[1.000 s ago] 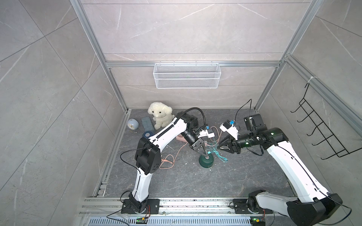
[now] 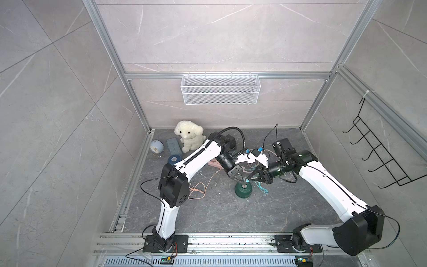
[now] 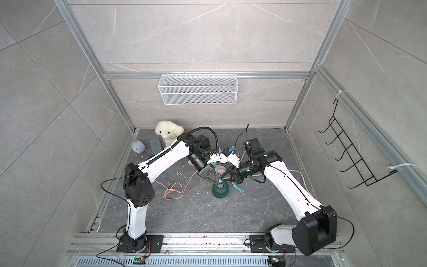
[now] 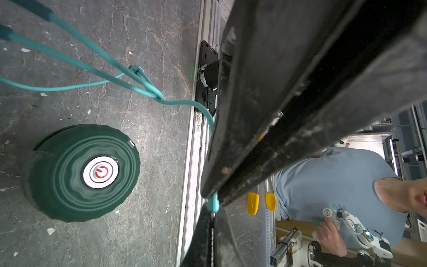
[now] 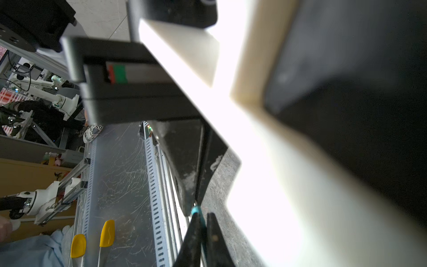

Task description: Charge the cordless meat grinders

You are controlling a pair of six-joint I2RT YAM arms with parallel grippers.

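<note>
The green grinder body (image 4: pixel 62 178) with its red power button (image 4: pixel 101 170) stands on the floor below both grippers, near the centre in the top views (image 2: pixel 243 190). Just above it my left gripper is shut on a small teal plug (image 4: pixel 213 204) at the end of a teal cable (image 4: pixel 182 102). My right gripper (image 2: pixel 252 176) has come in from the right, its fingertips meeting the left's at the plug. In the right wrist view, the teal tip shows between dark fingertips; how far the right finger is open is unclear.
A white plush dog (image 2: pixel 189 133), a pale ball (image 2: pixel 156 146), a blue-grey block (image 2: pixel 173 145) and pink cables (image 2: pixel 198 191) lie behind and left. A white wire shelf (image 2: pixel 220 89) hangs on the back wall. The front floor is clear.
My right gripper has moved left, in to the left gripper and the plug above the grinder. The left arm has barely moved.
</note>
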